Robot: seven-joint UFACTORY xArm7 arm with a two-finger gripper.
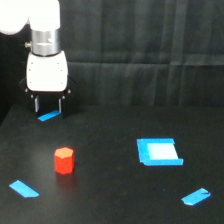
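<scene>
A red block (64, 161) with a six-sided outline sits on the black table at the left, nearer the camera than the arm. My gripper (48, 104) hangs below the white arm at the back left. Its two dark fingers stand apart, and nothing shows between them. The block lies clear of the gripper, in front of it and slightly to the right.
A white patch (162, 152) edged with blue tape lies right of centre. Blue tape strips mark the table at the front left (24, 188), front right (196, 197) and below the gripper (49, 116). A dark curtain (140, 60) hangs behind; mid-table is bare.
</scene>
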